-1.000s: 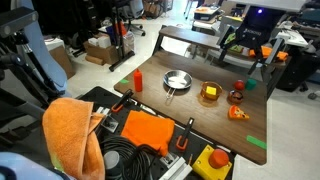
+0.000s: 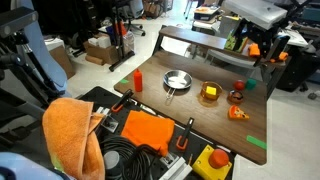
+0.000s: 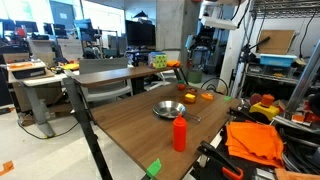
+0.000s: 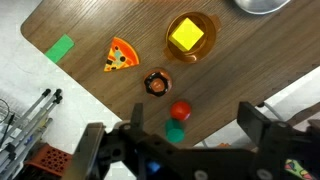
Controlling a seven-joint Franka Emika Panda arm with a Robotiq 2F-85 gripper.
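My gripper is open above the table, its dark fingers far apart with nothing between them. Below, in the wrist view, a red ball-like item (image 4: 180, 109) and a green one (image 4: 175, 131) lie in the gap. A small brown cup (image 4: 157, 82) sits just beyond them. Farther up stands an amber bowl (image 4: 205, 45) with a yellow block (image 4: 186, 34) inside. A toy pizza slice (image 4: 122, 55) lies to the left. In exterior view 1, the gripper (image 2: 252, 48) hangs over the table's far right part.
A metal pan (image 2: 177, 80) and a red bottle (image 2: 138, 80) stand toward the table's left side. Green tape (image 2: 256, 142) marks a corner. Clamps (image 2: 185, 134) grip the near edge. A raised shelf (image 2: 205, 40) runs along the back. Bare wood lies around the middle.
The white arm section above the gripper has shifted and turned across the top of exterior view 1, and the gripper's angle differs slightly. The objects on the table have stayed put.
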